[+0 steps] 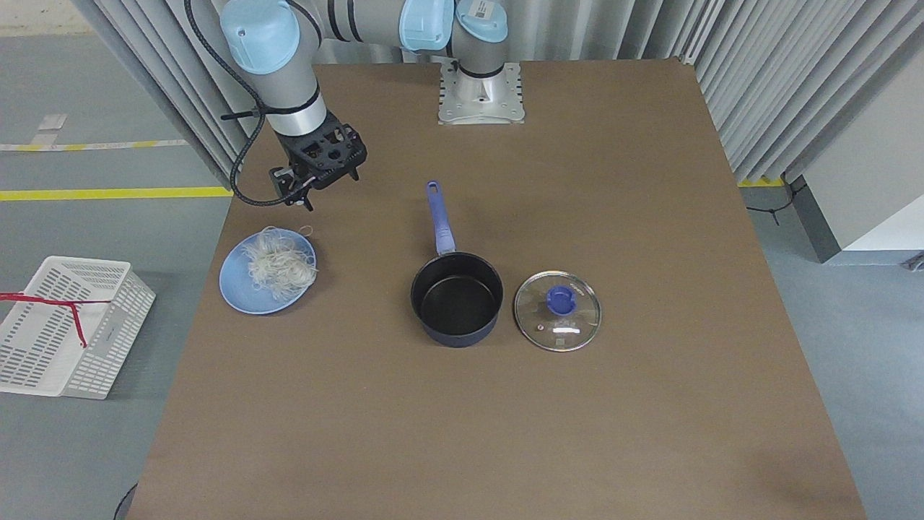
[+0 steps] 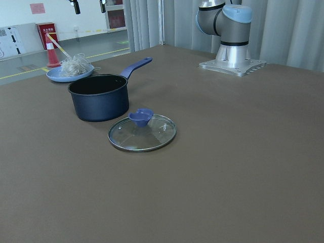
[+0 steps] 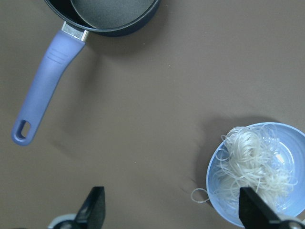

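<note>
My gripper hangs open and empty above and behind a light blue plate (image 1: 236,287) of white noodles (image 1: 281,265), at the upper left in the front view. In the wrist view the noodles and plate show at lower right, by one finger. A dark saucepan (image 1: 455,303) with a blue handle (image 1: 439,215) stands at the table's centre, its interior looking empty. A glass lid (image 1: 580,330) with a blue knob (image 1: 560,300) lies just right of the pan.
The table (image 1: 658,390) is bare around these things, with much free room at the front and right. A white basket (image 1: 104,364) stands on the floor off the left edge. The robot base (image 1: 481,108) is at the back.
</note>
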